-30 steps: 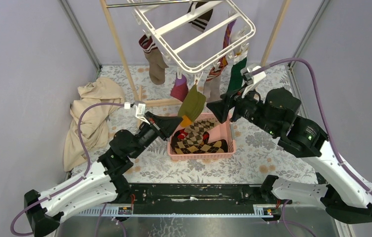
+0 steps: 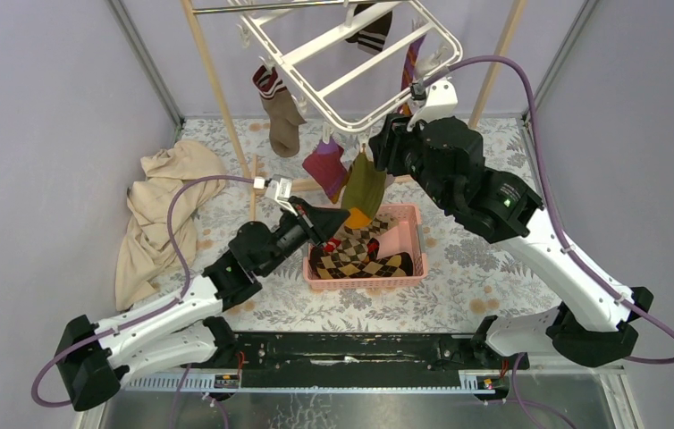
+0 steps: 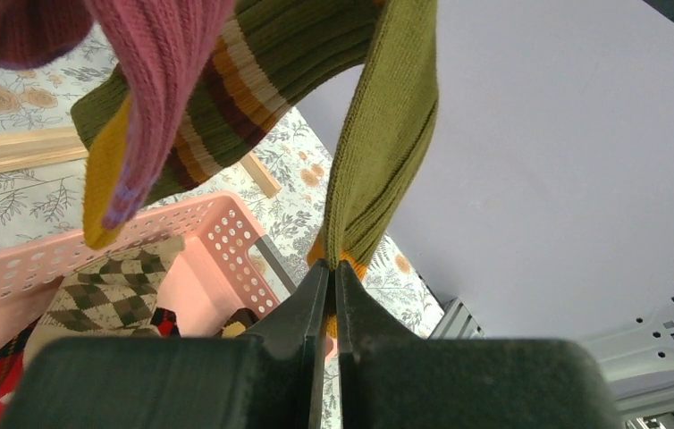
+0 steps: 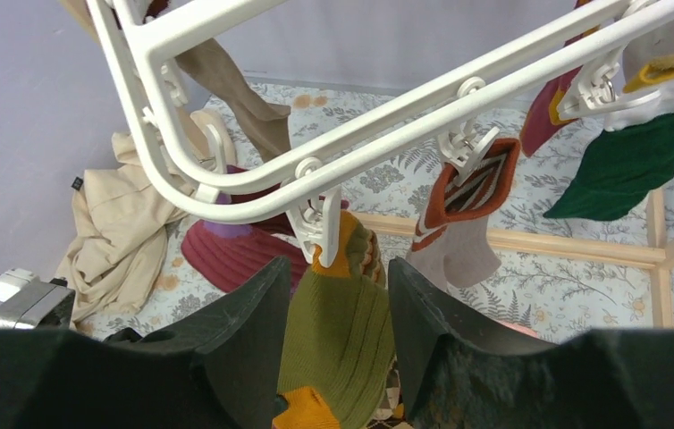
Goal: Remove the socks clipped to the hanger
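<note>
An olive green sock (image 2: pixel 364 186) with an orange toe hangs from a clip (image 4: pixel 320 223) at the front corner of the white hanger (image 2: pixel 348 122). My left gripper is shut on its orange lower end. My right gripper is part open just below the clip, with its fingers (image 4: pixel 246 332) on either side of the green sock; the right wrist view shows a gap between finger and fabric. Beside it hangs a purple-red sock (image 2: pixel 325 166). A brown sock (image 2: pixel 283 125) and a white-grey sock with a rust cuff (image 4: pixel 474 198) also hang from clips.
Below the hanger, a pink basket (image 2: pixel 367 282) holds several checked socks. A beige cloth (image 2: pixel 162 206) lies on the left. Wooden poles (image 2: pixel 212 80) of the stand flank the hanger. Bare patterned floor (image 2: pixel 494 241) shows right of the basket.
My right gripper has moved back to the green sock's clip. The left gripper has shifted right with the sock's toe. The purple-red sock has swung.
</note>
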